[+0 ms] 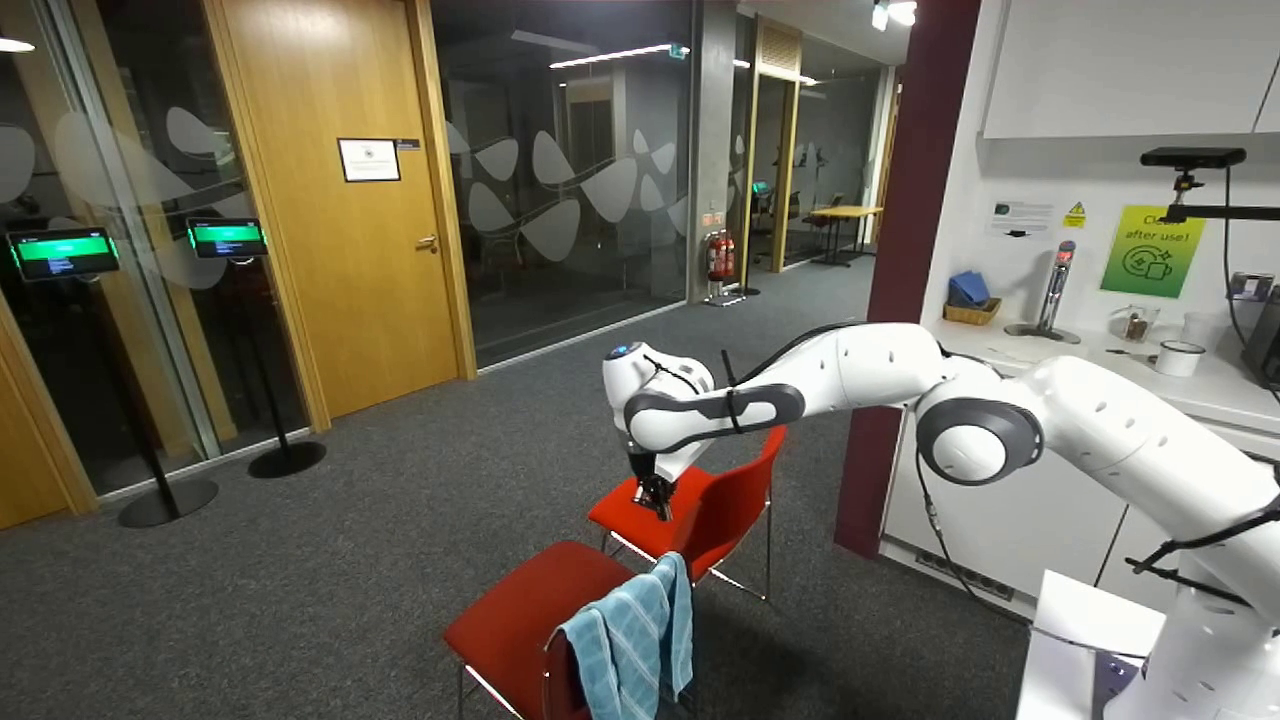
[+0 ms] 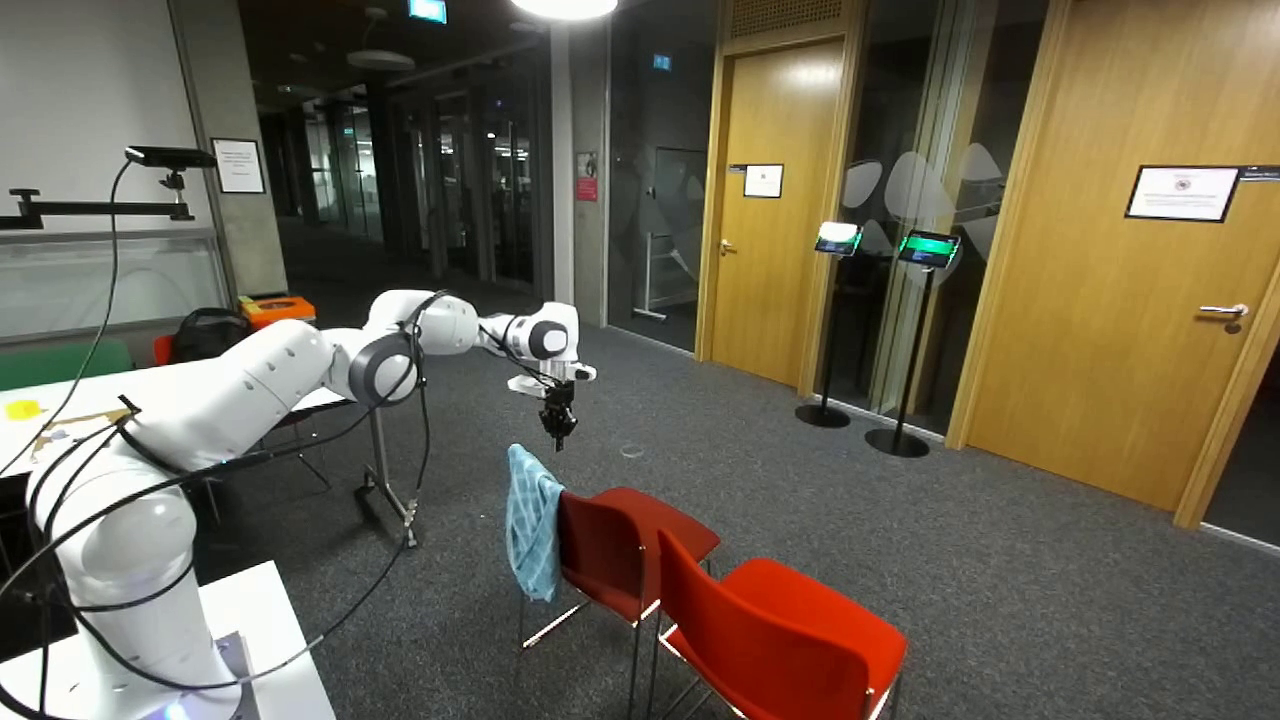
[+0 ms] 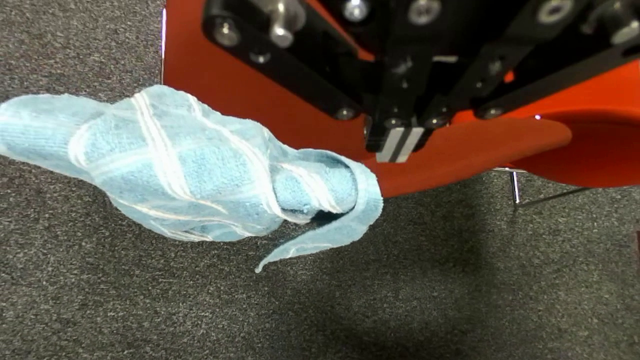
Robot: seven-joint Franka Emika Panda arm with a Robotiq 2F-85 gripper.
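A light blue towel with white stripes (image 1: pixel 636 634) hangs over the backrest of the darker red chair (image 1: pixel 540 606). From above, in the wrist view, the towel (image 3: pixel 198 162) looks bunched along the top of the backrest, with one end curled beside it. My gripper is shut, its fingertips pressed together with nothing between them. In the second exterior view the gripper (image 2: pixel 559 439) points down in the air, higher than the towel (image 2: pixel 531 523) and apart from it. The chair's legs are partly hidden by the towel in the first exterior view.
A brighter red chair (image 2: pixel 804 618) stands close beside the towel's chair. A white table (image 2: pixel 168 390) and a black cable (image 2: pixel 408 510) lie on my arm's side. Open carpet (image 1: pixel 336 528) stretches out beyond the chairs.
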